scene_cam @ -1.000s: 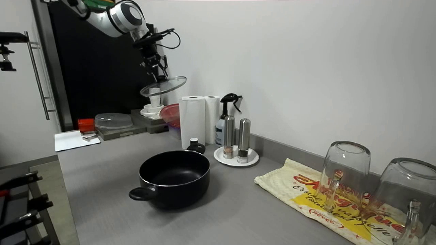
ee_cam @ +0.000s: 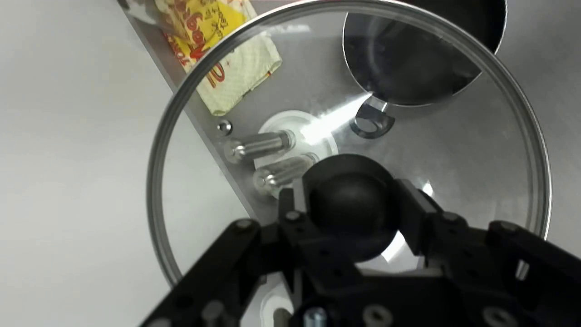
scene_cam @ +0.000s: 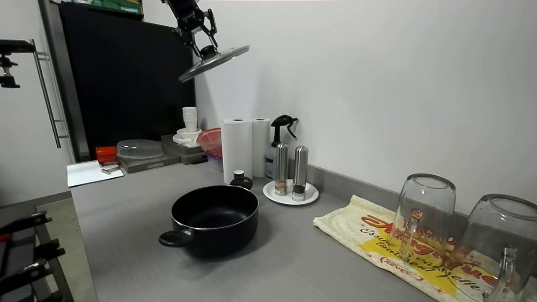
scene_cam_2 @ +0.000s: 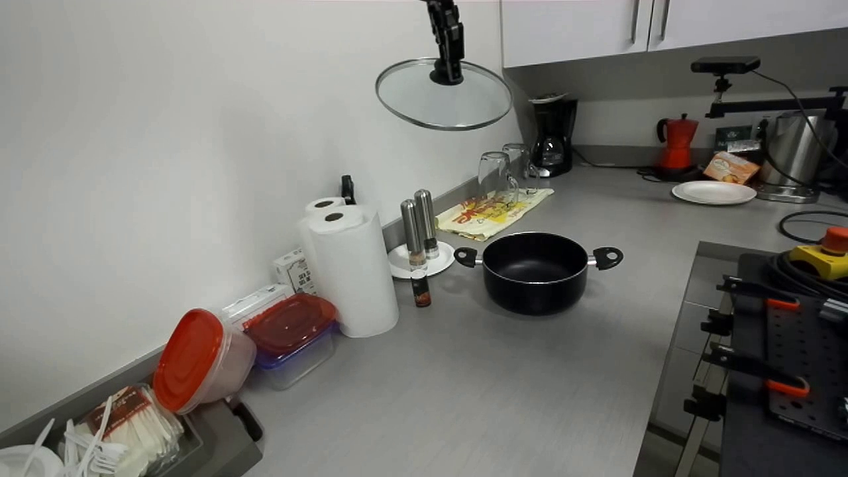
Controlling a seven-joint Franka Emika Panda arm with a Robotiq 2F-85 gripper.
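Observation:
A round glass lid [scene_cam: 229, 55] with a metal rim hangs high above the counter, tilted in exterior view 1. My gripper [scene_cam: 207, 49] is shut on the lid's black knob [ee_cam: 351, 204], one finger on either side of it in the wrist view. Through the glass lid [ee_cam: 463, 158] the scene below shows clearly. The black two-handled pot [scene_cam: 214, 221] stands uncovered on the counter, empty inside as far as I can see. In exterior view 2 the lid [scene_cam_2: 413, 99] is above and to the left of the pot [scene_cam_2: 534, 274].
Paper towel rolls [scene_cam_2: 350, 270], a spray bottle [scene_cam: 272, 158] and two metal mills on a white plate [scene_cam: 309, 195] stand by the wall. Glass mugs [scene_cam: 423, 216] rest on a printed towel [scene_cam: 370, 226]. Bare counter [scene_cam_2: 477, 381] lies in front of the rolls.
My gripper and the lid have risen, coming slightly to the right in exterior view 1. The lid tilts more steeply. Pot and other items stay put.

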